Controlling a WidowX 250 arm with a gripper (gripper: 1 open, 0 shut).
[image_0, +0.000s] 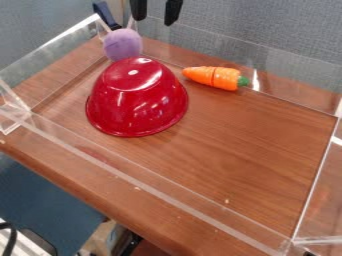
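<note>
My gripper (155, 12) is at the top edge of the view, open, its two dark fingertips above the table with nothing seen between them. Below it, a red bowl (136, 98) sits upside down on the wooden table. Behind the bowl at the left is a round purple object (122, 43). An orange toy carrot (213, 76) with a green top lies to the right of the bowl.
Clear plastic walls (175, 195) border the wooden surface (247, 150). The front and right of the surface are bare. A dark blue object (106, 14) stands behind the purple one, at the corner.
</note>
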